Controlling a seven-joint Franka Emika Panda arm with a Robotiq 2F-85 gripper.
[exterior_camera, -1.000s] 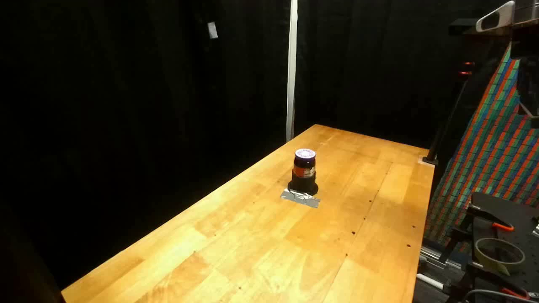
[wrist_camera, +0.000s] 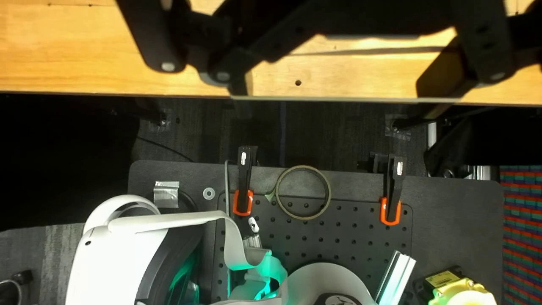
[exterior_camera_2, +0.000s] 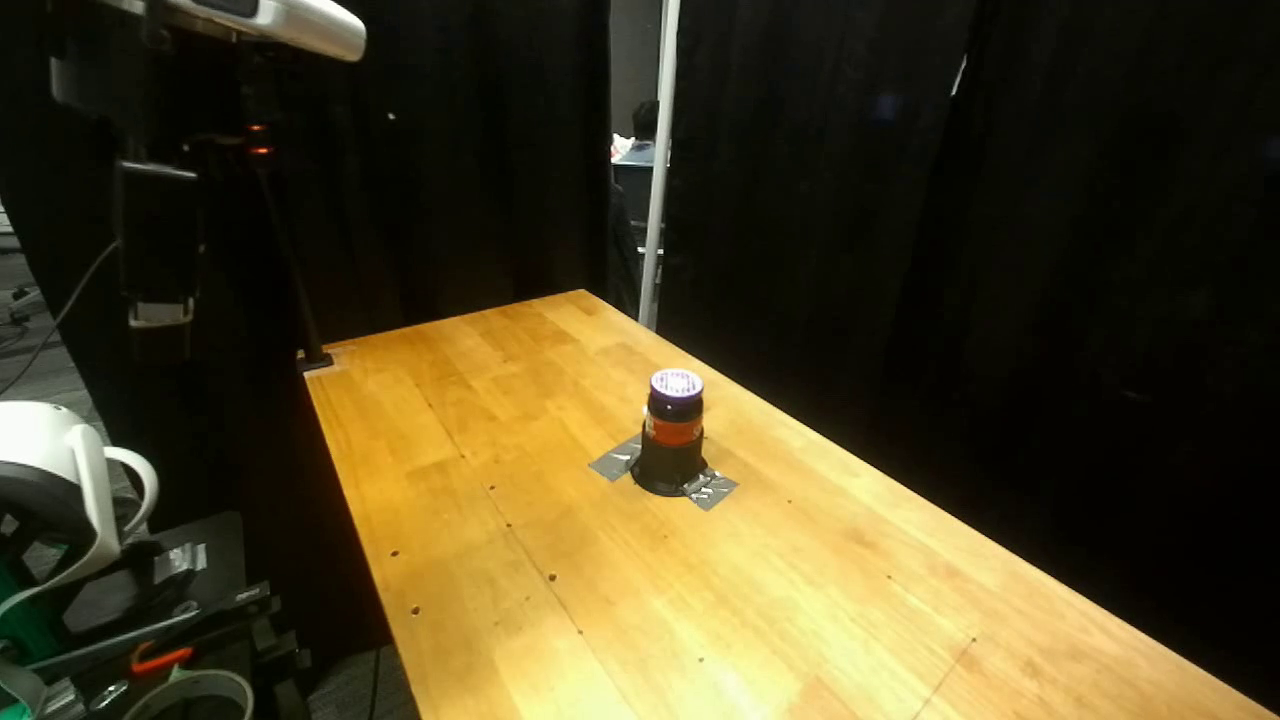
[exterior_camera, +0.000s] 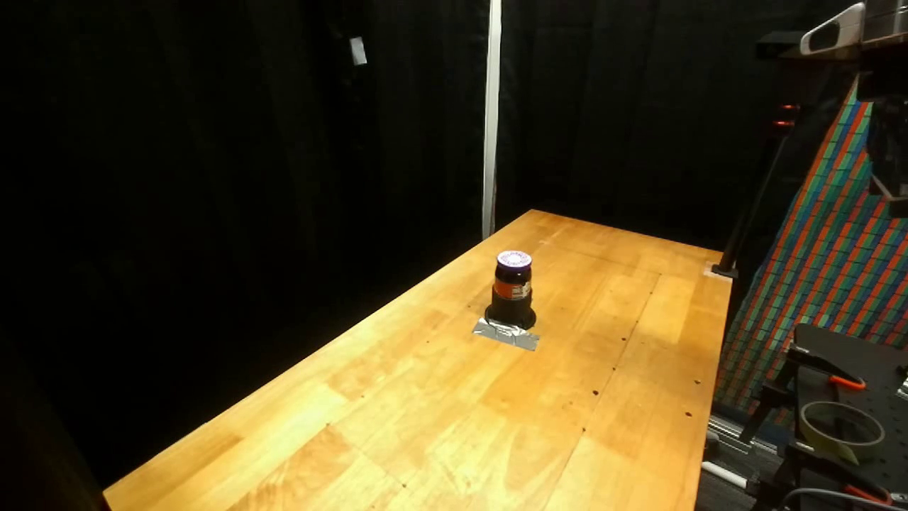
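A dark jar with a purple-and-white lid and an orange label (exterior_camera: 512, 289) stands upright in a black round holder (exterior_camera: 508, 311). Silver tape (exterior_camera: 507, 333) fixes that holder to the wooden table. The jar (exterior_camera_2: 677, 414) also shows in exterior view 2, well away from the arm. My gripper spans the top of the wrist view, fingers wide apart, with only table and floor visible between them. Exterior view 2 has the gripper (exterior_camera_2: 162, 314) hanging at the left, off the table's side; the jar is outside the wrist view.
Around the holder the tabletop (exterior_camera: 425, 409) is bare. Beside the table sits a black pegboard stand (wrist_camera: 345, 228) with a tape roll (wrist_camera: 327, 188), orange-tipped clamps (wrist_camera: 391, 211) and a white headset (wrist_camera: 111, 254). A thin black pole (exterior_camera_2: 288, 264) rises at the table's corner.
At the right edge of exterior view 1, the arm and gripper have shifted very slightly. The jar and its holder have stayed put.
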